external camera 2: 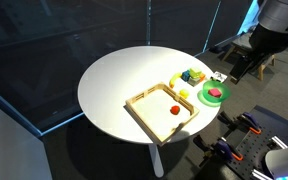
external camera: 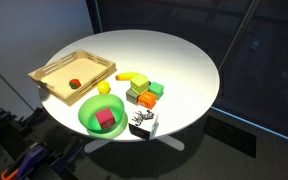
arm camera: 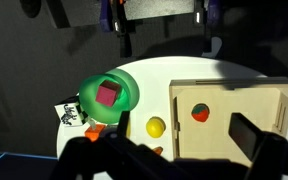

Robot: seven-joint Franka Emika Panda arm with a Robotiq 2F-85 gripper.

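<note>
My gripper is open in the wrist view, its two dark fingers far apart at the lower edge and nothing between them. It is high over the near side of the round white table (external camera: 184, 60). A green bowl (external camera: 88, 119) at the table's near edge holds a red block (external camera: 105, 118). Left of it in exterior view 1 lies a shallow wooden tray (external camera: 100, 67) with a small red, strawberry-like thing (external camera: 75, 84) inside. Exterior view 1 does not show the gripper.
Between tray and bowl sits a yellow round fruit (external camera: 104, 87). Beyond it are a banana-shaped thing (external camera: 126, 76), a green block (external camera: 157, 88) and an orange block (external camera: 147, 100). A white box with black markings (external camera: 142, 123) stands beside the bowl. The table's far half is clear.
</note>
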